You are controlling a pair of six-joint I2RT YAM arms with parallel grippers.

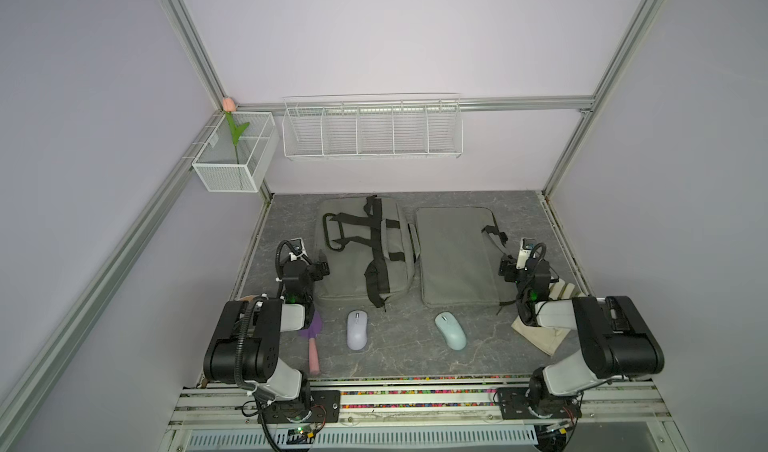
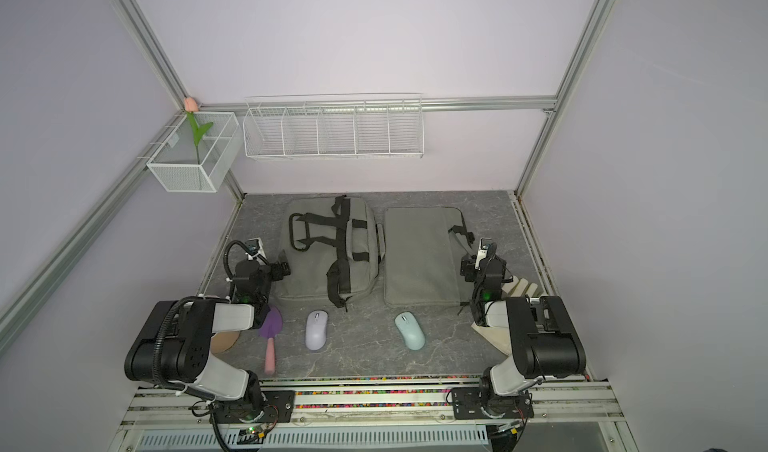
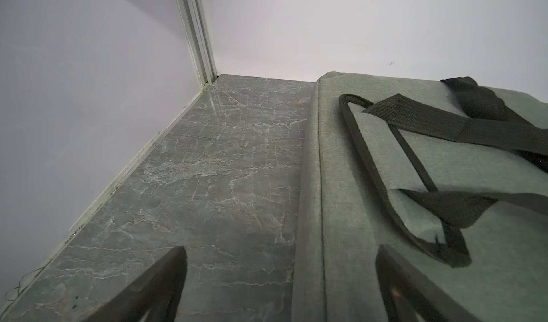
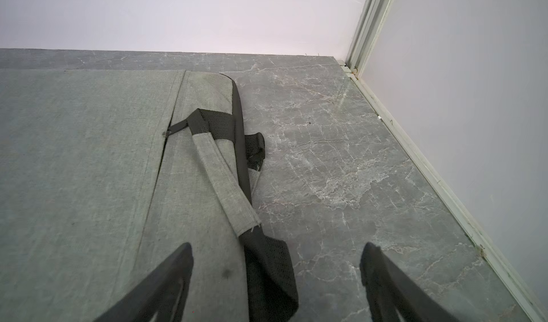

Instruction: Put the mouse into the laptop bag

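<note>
Two mice lie on the grey marbled table in front of the bags: a lilac mouse [image 1: 357, 330] to the left and a mint-green mouse [image 1: 450, 331] to the right. Behind them a grey bag with black straps [image 1: 348, 272] rests flat, beside a plainer flat grey bag [image 1: 456, 260]. My left gripper is open at the left edge of the strapped bag, nothing between its fingers. Over at the plain bag's right edge, near its strap [image 4: 219, 179], my right gripper stands open and empty. Whether either bag has an opening cannot be made out.
A purple spatula with a pink handle [image 1: 313, 356] lies by the left arm. Under the right arm is a beige cloth item [image 1: 544, 338], partly hidden. White wire baskets [image 1: 372, 155] hang on the back wall. Table between the mice is clear.
</note>
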